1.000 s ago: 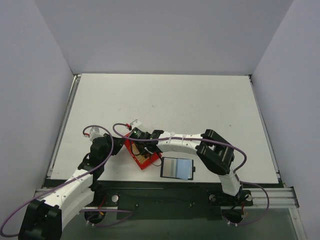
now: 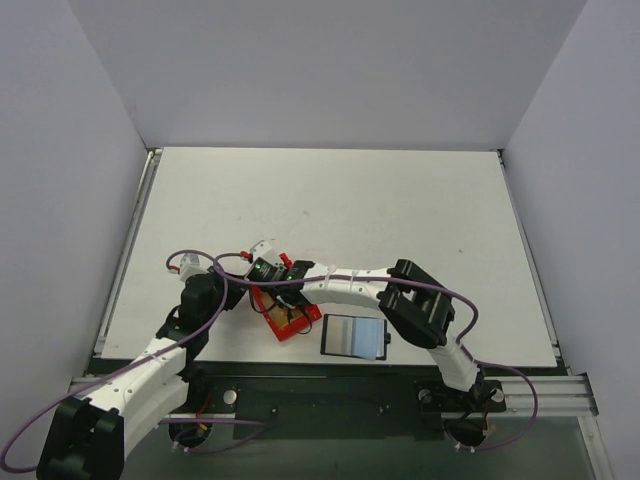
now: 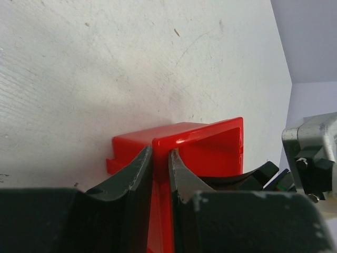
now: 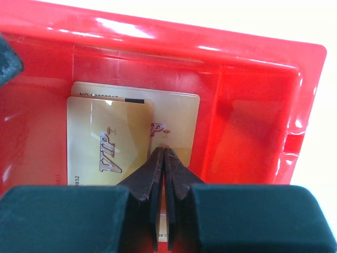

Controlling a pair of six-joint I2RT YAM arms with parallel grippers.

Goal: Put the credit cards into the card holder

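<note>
Gold VIP credit cards (image 4: 108, 139) lie overlapping on the floor of a red box (image 4: 253, 126) in the right wrist view. A second card (image 4: 179, 118) shows partly from under the top one, and the edge of another peeks out below. My right gripper is shut above them with its tips together and no card between them. In the left wrist view, my left gripper is shut on the rim of the red box (image 3: 210, 128). The card holder (image 2: 354, 337), open flat with grey and pale blue sleeves, lies near the table's front edge in the top view.
Walls of the red box surround the cards closely. The right arm (image 2: 345, 285) reaches across above the card holder's far side. The white table (image 2: 340, 200) is clear behind and to the right.
My right gripper just closed over the gold cards in the red box and caught none of them. My left gripper keeps its hold on the rim.
</note>
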